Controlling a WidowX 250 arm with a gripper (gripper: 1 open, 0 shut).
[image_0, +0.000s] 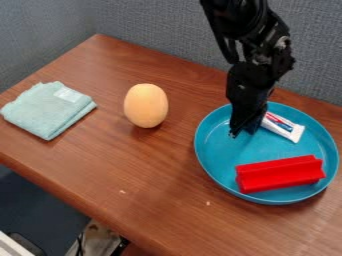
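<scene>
My black gripper (243, 124) reaches down from the top onto the left back part of a round blue plate (234, 150). Its fingertips are at the left end of a white toothpaste tube (285, 128) with red and blue print. Whether they are closed on the tube is hard to tell, as the dark fingers hide that end. A red plastic object (279, 174) lies on the front of the plate, apart from the gripper.
A round tan ball (146, 105) stands on the wooden table (127, 175) left of the plate. A folded pale teal cloth (48, 109) lies at the far left. Grey partitions border the table at the back.
</scene>
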